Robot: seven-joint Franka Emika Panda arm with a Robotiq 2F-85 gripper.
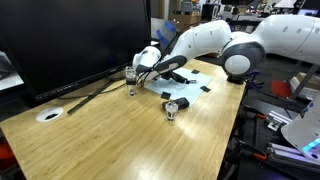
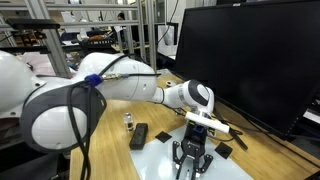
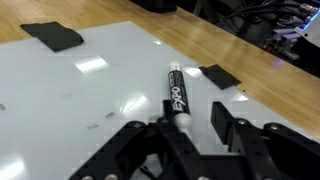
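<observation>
A black marker [image 3: 177,92] lettered EXPO lies on the white board [image 3: 110,80] in the wrist view. Its near end reaches down between the fingers of my gripper, which is open. Clear space shows on the right side of the marker, but its near end is right up against the left finger. From the second exterior view, my gripper [image 2: 190,155] points down low over the white board [image 2: 150,160]. Whether the fingertips touch the board cannot be told. The arm hides much of the marker in the exterior views.
A dark eraser-like block [image 1: 176,103] lies by the board's edge, with a small bottle [image 1: 171,110] near it. A clear container [image 1: 130,76] stands by the large black screen [image 1: 70,45]. A white cable grommet is set into the table at left; the wooden table's front left is bare.
</observation>
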